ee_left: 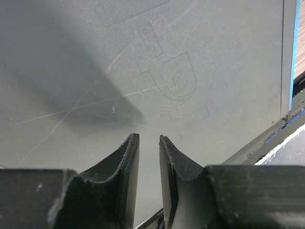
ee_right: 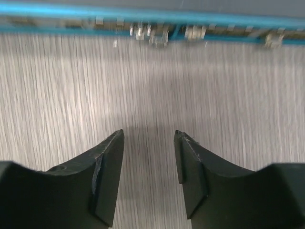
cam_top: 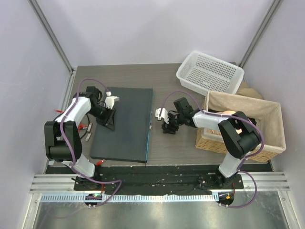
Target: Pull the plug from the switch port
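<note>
The dark grey switch lies flat on the left half of the table, its blue-edged port side facing right. In the right wrist view that blue edge runs across the top, with small blurred connectors; I cannot tell whether a plug is among them. My left gripper is above the switch's top, fingers part open, nothing between them. My right gripper stands open over bare table beside the port side, apart from it, nothing between its fingers.
A white plastic basket is at the back right. A fabric-lined wicker box stands at the right under my right arm. Red and silver small items lie left of the switch. The table between switch and box is clear.
</note>
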